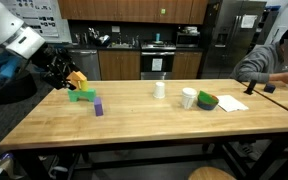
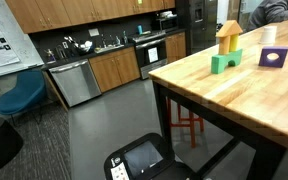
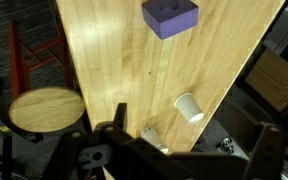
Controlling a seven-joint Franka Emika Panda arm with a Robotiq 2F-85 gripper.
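Observation:
My gripper is open, its two dark fingers far apart at the bottom of the wrist view with nothing held between them. A purple block [image 3: 171, 14] appears at the top of that view. In exterior view 2 a green block [image 2: 226, 63] with an arch cut from it carries a yellow block [image 2: 224, 46], topped by an orange-yellow pointed piece [image 2: 230, 29]. The purple block [image 2: 273, 57] stands apart from this stack. From exterior view 1, the arm [image 1: 32, 45] reaches in at the left, beside the yellow pieces [image 1: 76, 79]; their exact spacing cannot be told.
Two white cups [image 1: 189, 97] and a bowl [image 1: 207, 101] stand farther right on the wooden table [image 1: 134, 125]. Beyond them lies white paper [image 1: 230, 103], near a seated person [image 1: 269, 65]. Bare tabletop spans the middle. A round stool [image 3: 46, 108] sits below the table edge.

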